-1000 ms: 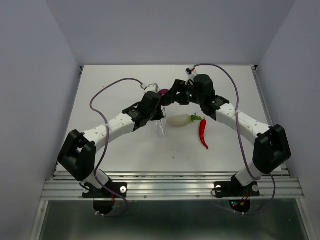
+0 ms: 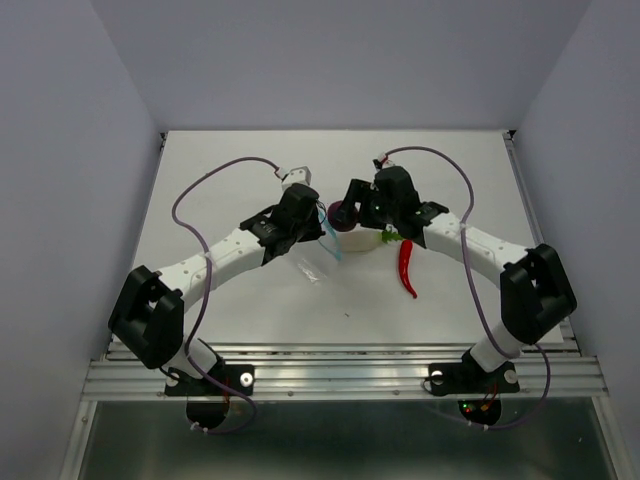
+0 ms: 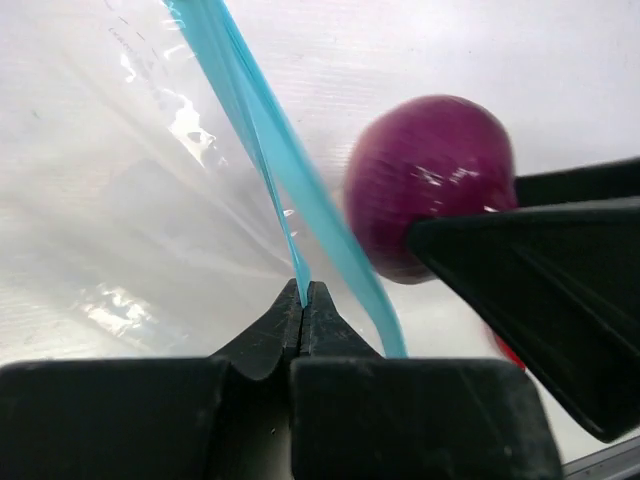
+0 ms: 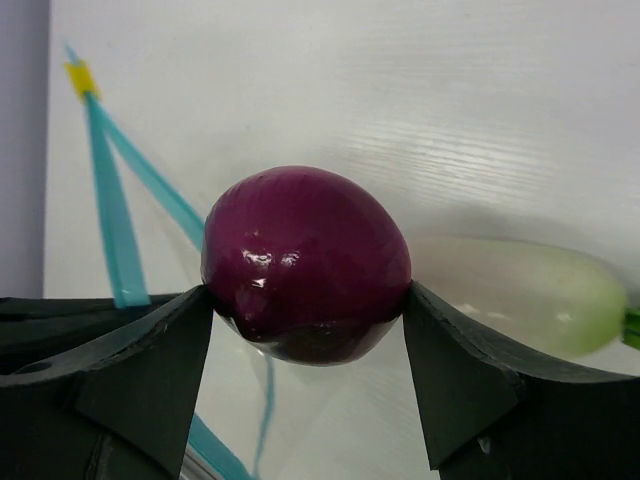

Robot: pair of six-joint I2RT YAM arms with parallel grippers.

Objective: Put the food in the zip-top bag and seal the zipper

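Note:
Clear plastic with a blue zip strip makes up the bag [image 3: 150, 180], and my left gripper is shut on its blue edge. In the top view the bag [image 2: 312, 262] hangs by that gripper, mostly behind the arm. A round, glossy purple vegetable [image 4: 305, 262] sits between the fingers of my right gripper, which is shut on it. In the left wrist view this purple vegetable [image 3: 432, 180] is outside the bag, just right of the blue strip. A pale green-topped radish [image 2: 358, 240] and a red chili [image 2: 405, 268] lie on the table.
The white table [image 2: 220, 170] is bare at the back left and along the front. Both grippers are close together near its middle, with the radish beneath the right one.
My right gripper has swung toward the front and slightly right with the purple vegetable, away from the left gripper. The bag's blue strip now leans right. Radish and chili have stayed put.

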